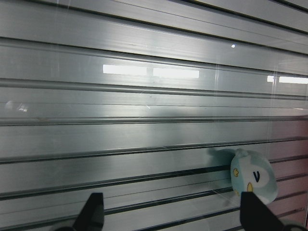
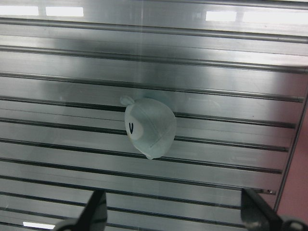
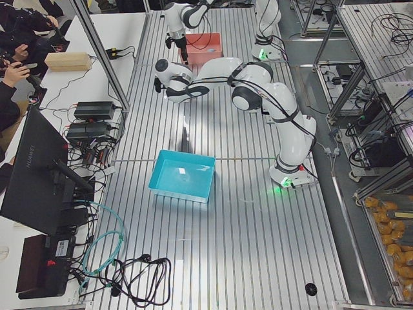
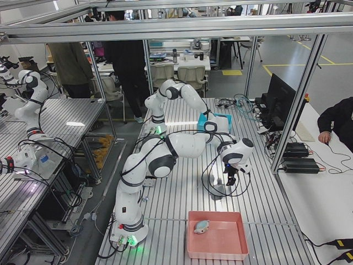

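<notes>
A pale blue plush toy [image 1: 254,177] with a small face lies on the slatted metal surface in the left wrist view, just beyond my open left gripper. A similar pale plush [image 2: 150,127] lies on slats in the right wrist view, above and between the spread fingers of my open right gripper. Nothing is between either pair of fingers. In the camera right view, a pale plush [image 4: 201,226] also sits inside a pink bin [image 4: 231,237]. Whether the wrist views show the same toy or different ones I cannot tell.
An empty cyan bin [image 3: 181,174] stands on the slatted table, with coiled cables [image 3: 139,278] at the near left. A monitor [image 3: 35,174] and black boxes line the left side. The table around the cyan bin is mostly clear.
</notes>
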